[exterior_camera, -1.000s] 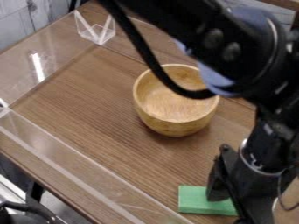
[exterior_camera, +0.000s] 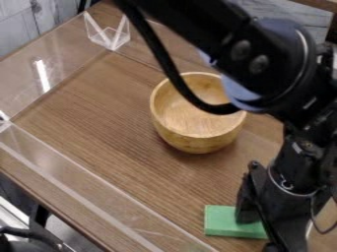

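Note:
A green rectangular block lies on the wooden table near the front right. My black gripper is lowered over its right end, its fingers at the block; its opening is hard to make out, and the right end of the block is hidden behind it.
A light wooden bowl stands mid-table behind the block, beneath the arm. A clear plastic object sits at the back left. The table is bare to the left, with the edge at the lower left.
The green block's visible part has shifted slightly up and to the right in the view.

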